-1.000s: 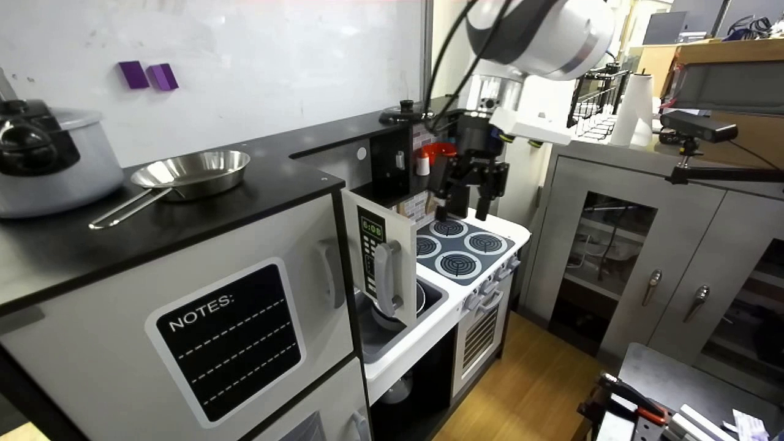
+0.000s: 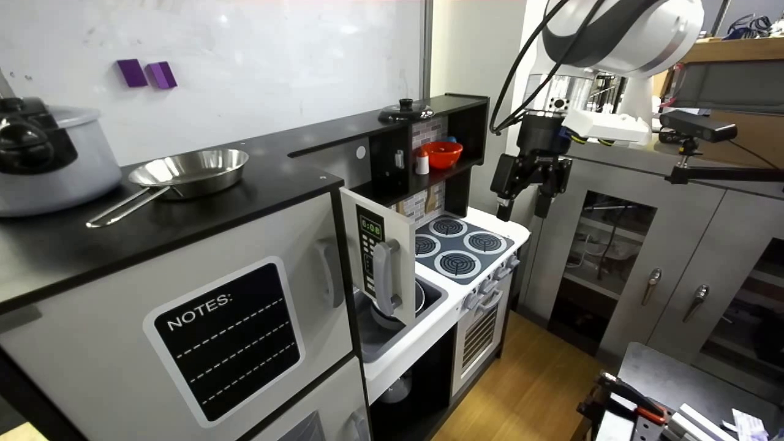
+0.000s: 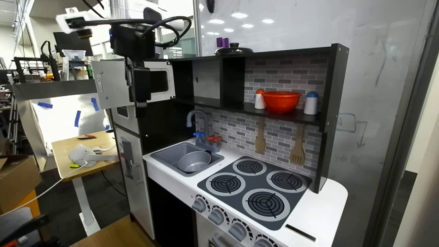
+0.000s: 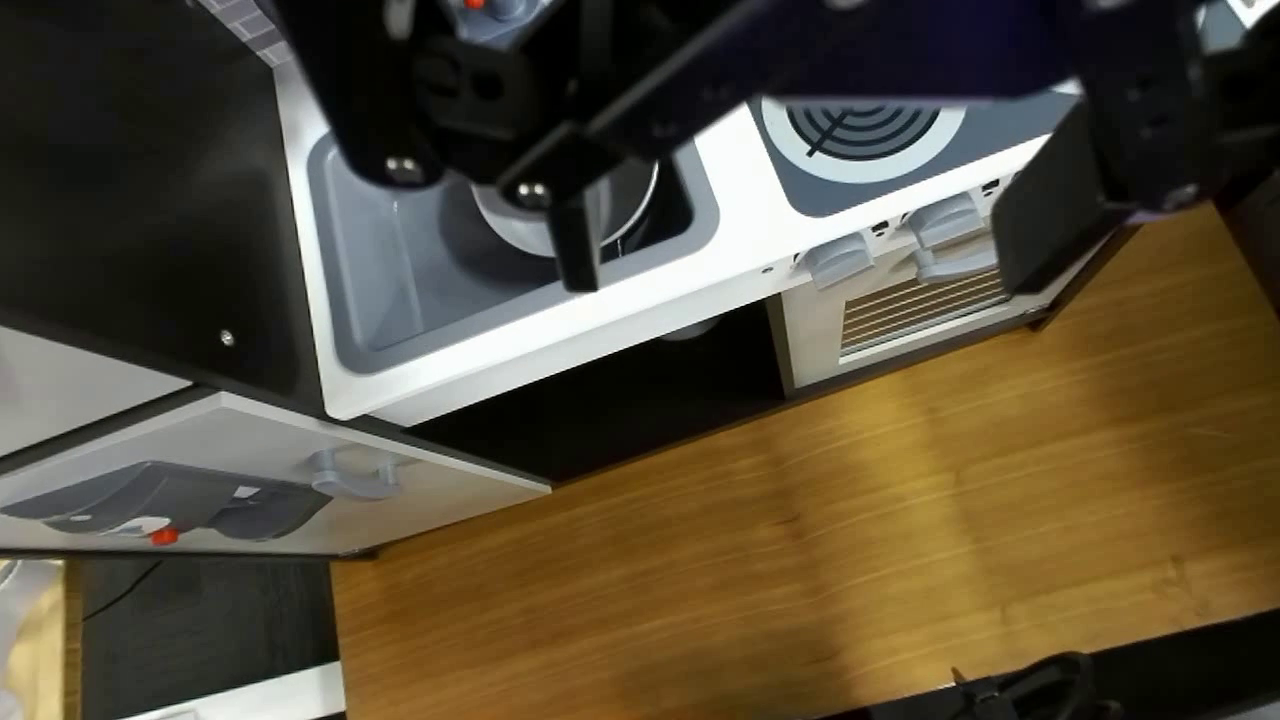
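My gripper (image 2: 523,208) hangs in the air, open and empty, to the right of the toy stove (image 2: 470,246) in the first exterior view. Its two fingers stand wide apart in the wrist view, one finger (image 4: 575,246) in front of the sink and the other (image 4: 1047,216) in front of the oven. The microwave door (image 2: 400,268) of the play kitchen is swung open. A grey pot (image 3: 194,162) lies tilted in the sink (image 3: 164,154).
A red bowl (image 3: 281,103) sits on the shelf between two shakers. On the counter top rest a frying pan (image 2: 192,173) and a large grey cooker (image 2: 70,169); a black lid (image 2: 405,111) lies farther along. The burners are bare.
The arm and open gripper have shifted right in the first exterior view, from in front of the shelf to beyond the stove's right side. The kitchen items look unmoved.
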